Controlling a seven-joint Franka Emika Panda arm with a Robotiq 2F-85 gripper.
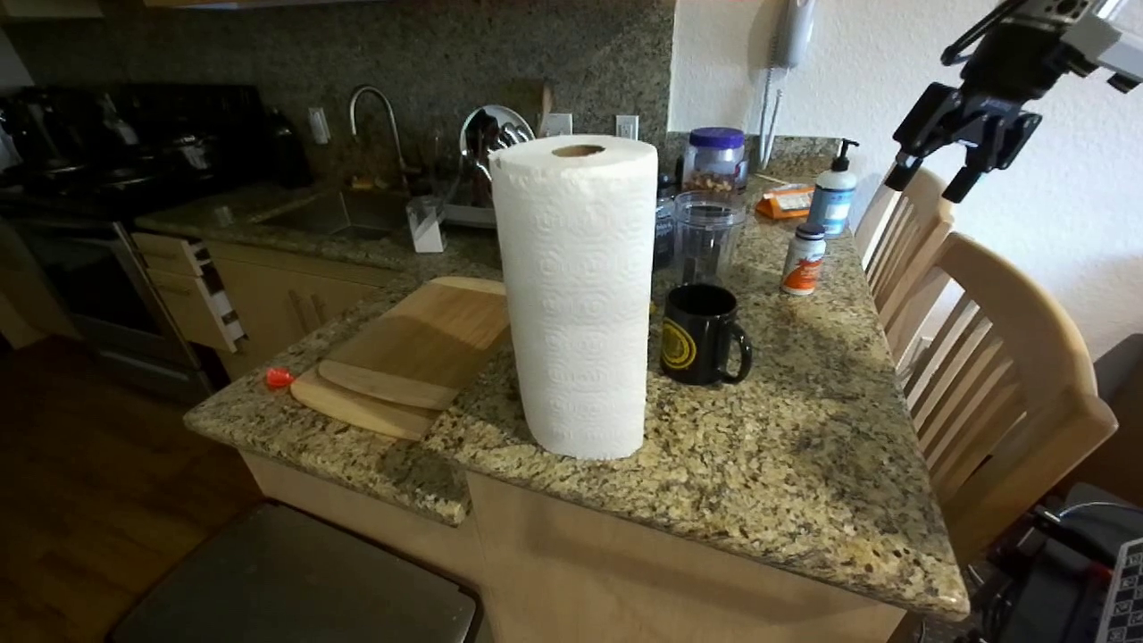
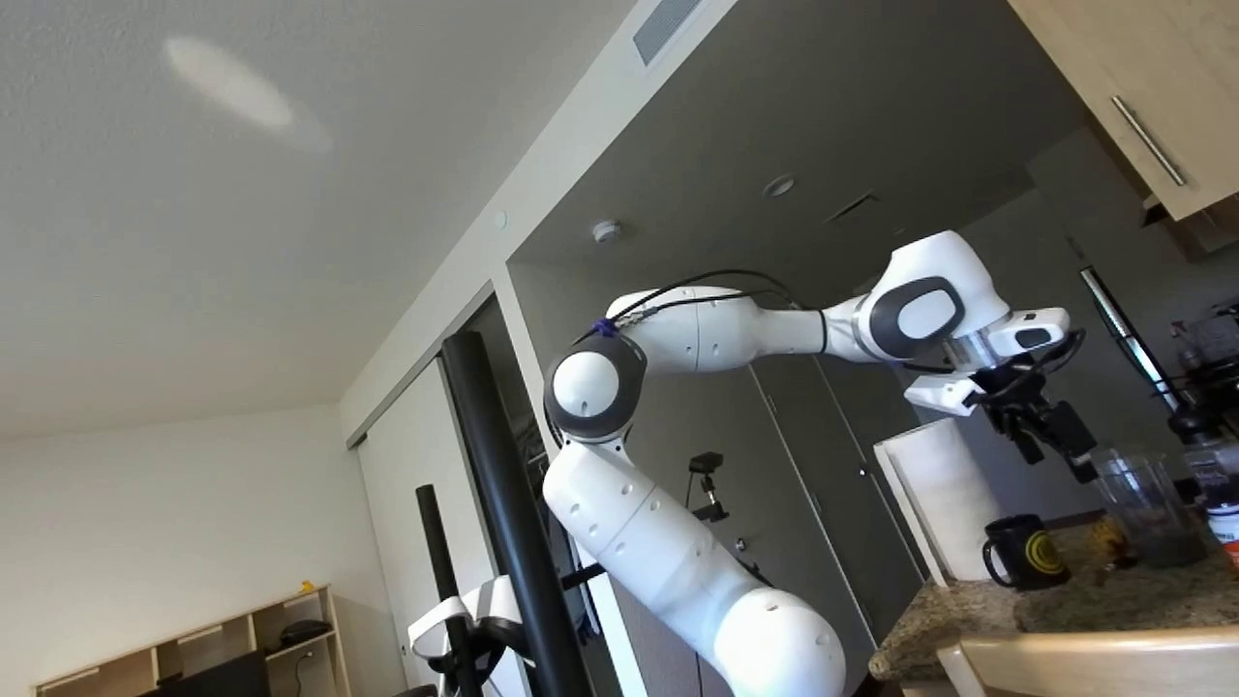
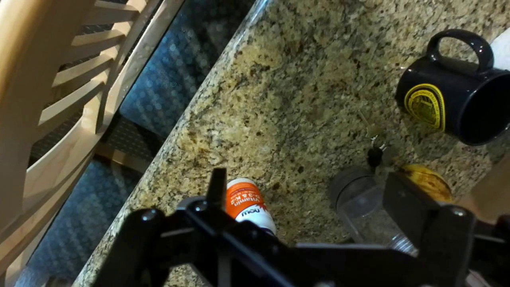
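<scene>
My gripper (image 1: 930,184) is open and empty, raised above the chairs at the right of the counter in exterior view 1. In the wrist view, a white and orange vitamin bottle (image 3: 246,201) stands beyond the left finger, which hides part of it. A clear plastic container (image 3: 368,210) shows near the right finger. The black mug (image 3: 444,100) with a yellow emblem is at the upper right of that view. In exterior view 1 the mug (image 1: 702,338) stands upright behind a tall paper towel roll (image 1: 579,311).
Wooden chairs (image 1: 991,364) line the counter's right side. A pump bottle (image 1: 832,198), an orange packet (image 1: 788,202) and a purple-lidded jar (image 1: 714,161) stand at the back. Cutting boards (image 1: 418,338) lie on the left. The counter's front right is clear.
</scene>
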